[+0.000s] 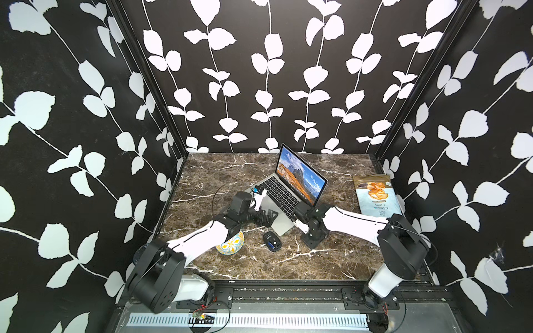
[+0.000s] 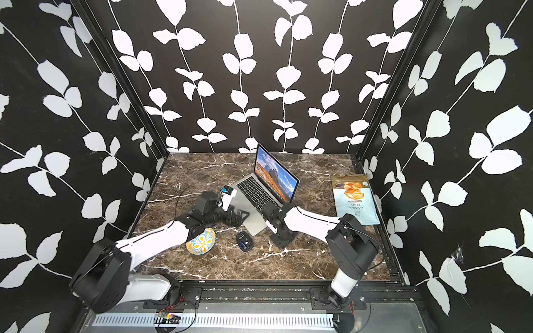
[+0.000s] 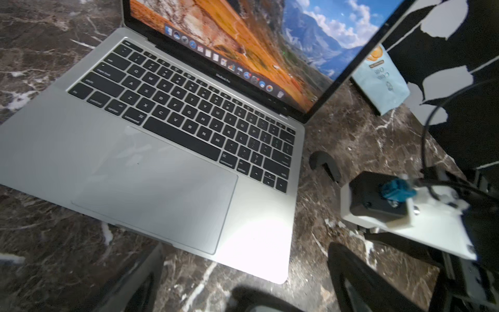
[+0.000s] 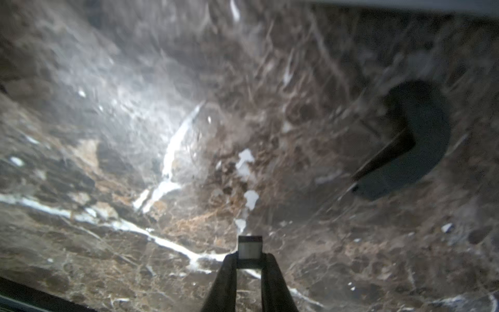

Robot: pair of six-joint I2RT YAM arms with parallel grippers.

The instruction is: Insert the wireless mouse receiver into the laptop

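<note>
The laptop (image 3: 260,223) stands open, its screen lit. In the right wrist view, my right gripper is shut on the small receiver (image 4: 250,248), whose metal plug points away from the fingers. A grey laptop edge (image 4: 415,5) shows at the top of that view, well apart from the receiver. My right arm is at the laptop's right side; its fingers are hard to make out from above. My left gripper is open and empty, over the laptop's front edge. The dark mouse (image 1: 272,241) sits on the table in front of the laptop.
A dark curved piece (image 4: 426,140) lies on the table beside the laptop's right edge. A patterned bowl (image 1: 231,244) is under the left arm, and a chips bag (image 1: 378,197) lies at the right. The table left of the laptop is clear.
</note>
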